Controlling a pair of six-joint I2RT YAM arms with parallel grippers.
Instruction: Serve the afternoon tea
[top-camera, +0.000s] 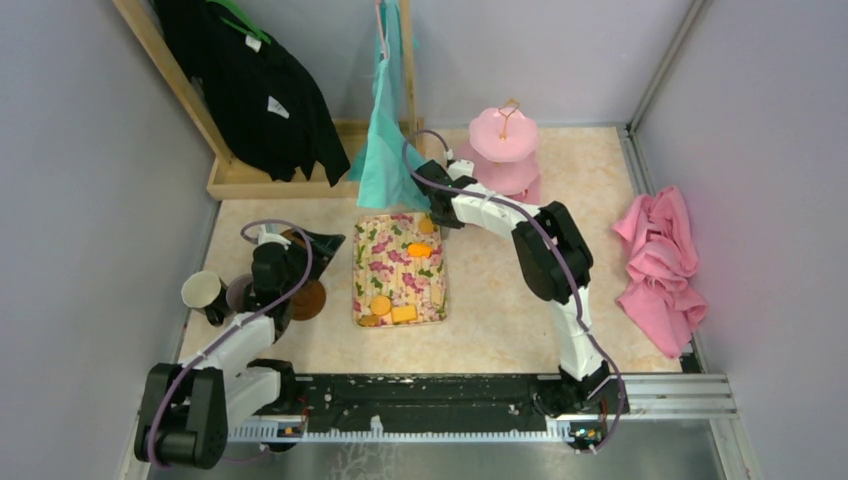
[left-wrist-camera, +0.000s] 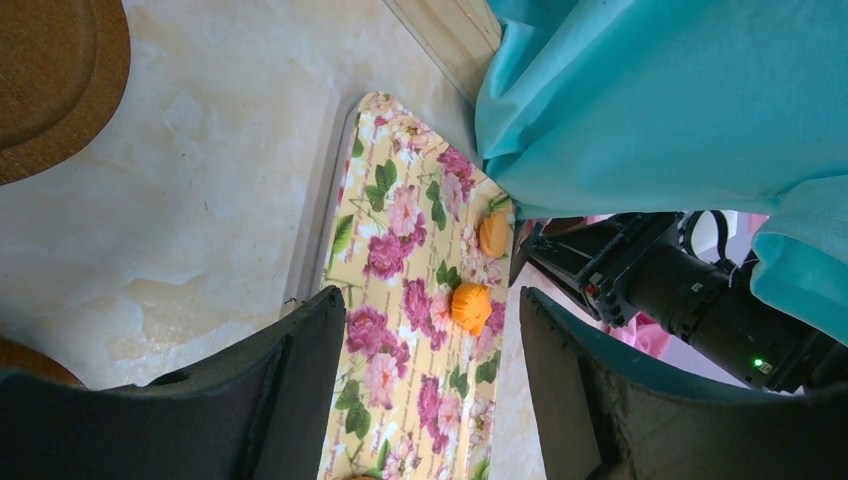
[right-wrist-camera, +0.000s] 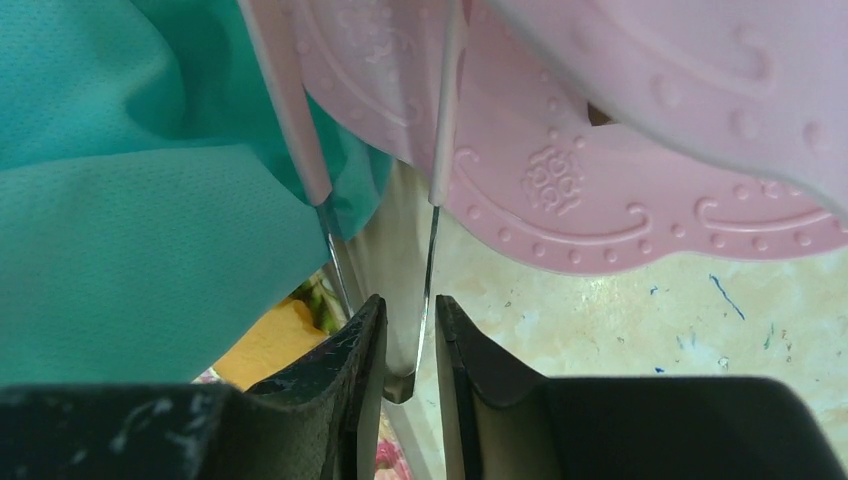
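Note:
A floral tray (top-camera: 395, 275) holding several orange pastries (left-wrist-camera: 470, 305) lies mid-table. My left gripper hangs left of it over the round wooden boards (top-camera: 306, 300); the view shows its fingers apart, contents unclear. My right gripper is at the tray's back right corner, between the teal cloth (right-wrist-camera: 120, 240) and the pink tiered stand (right-wrist-camera: 570, 190). Its fingers are slightly apart around thin metal pink-handled tongs (right-wrist-camera: 432, 250); whether they grip them is unclear.
Mugs (top-camera: 200, 290) stand at the left edge. A wooden rack (top-camera: 270, 190) with hanging clothes is at the back. Pink fabric (top-camera: 660, 270) lies at the right. The front middle of the table is clear.

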